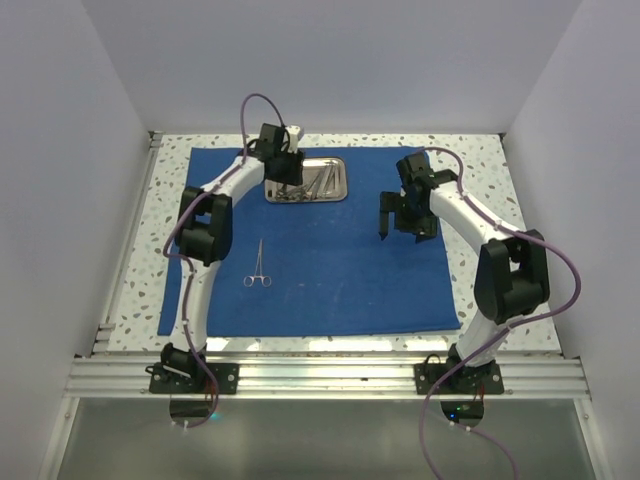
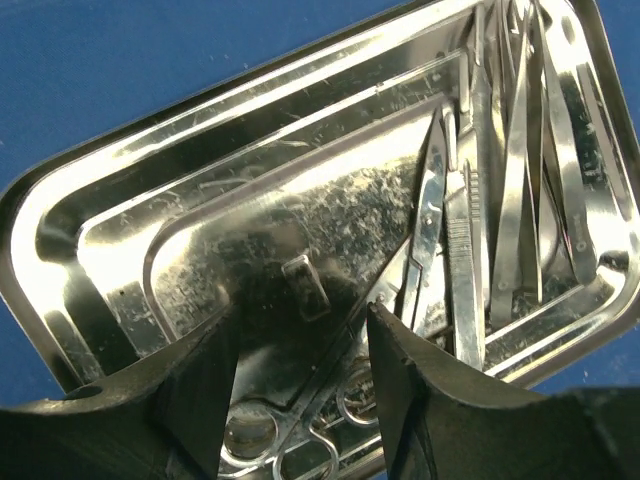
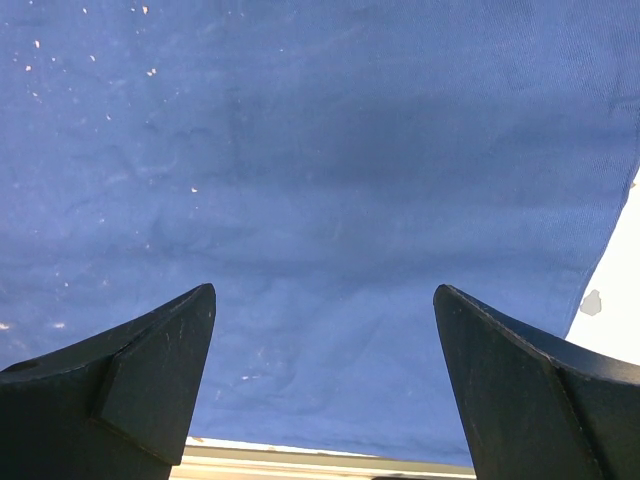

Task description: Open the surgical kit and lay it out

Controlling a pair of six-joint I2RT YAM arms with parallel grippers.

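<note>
The metal tray lies on the blue cloth near the back. In the left wrist view it holds several silver instruments: tweezers and knife-like handles crowd its right side. Ring-handled scissors lie low in the tray, partly behind the fingers of my left gripper. That gripper hovers over the tray, part open, with nothing visibly clasped. One ring-handled clamp rests alone on the cloth at left, tips pointing backward. My right gripper stands open and empty above the cloth at right.
The blue cloth is bare across its middle and front. Speckled white table shows around it, with a metal rail along the front and grey walls at the sides.
</note>
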